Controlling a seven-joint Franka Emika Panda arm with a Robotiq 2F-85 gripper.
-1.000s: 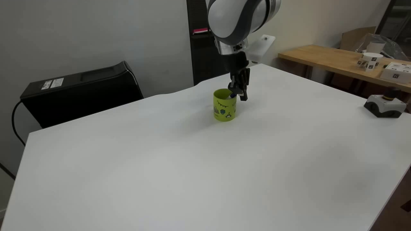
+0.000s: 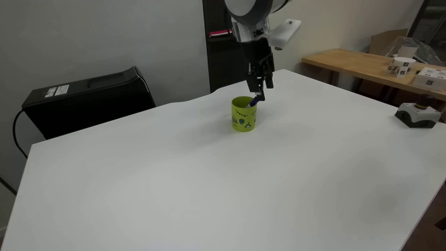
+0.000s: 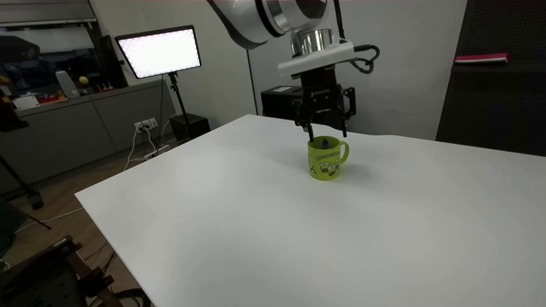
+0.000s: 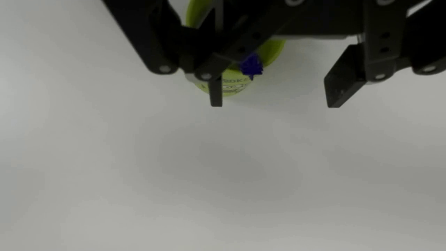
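A lime-green mug with printed pictures stands upright on the white table, its handle to the right in the second exterior view. Inside the mug is a slim item with a dark purple-blue end, leaning against the rim; its lower part is hidden by the mug wall. My gripper hangs just over the mug, fingers pointing down. In the wrist view its fingertips are well apart, with empty space between them. The purple end shows behind the left finger there and is not gripped.
The white table is bare around the mug. A black box stands beyond its far edge. A grey and black control box rests at the table's right side. A lit panel lamp stands off the table.
My gripper has risen above the mug, showing more of the purple end. The mug and the item in it appear to stay in place.
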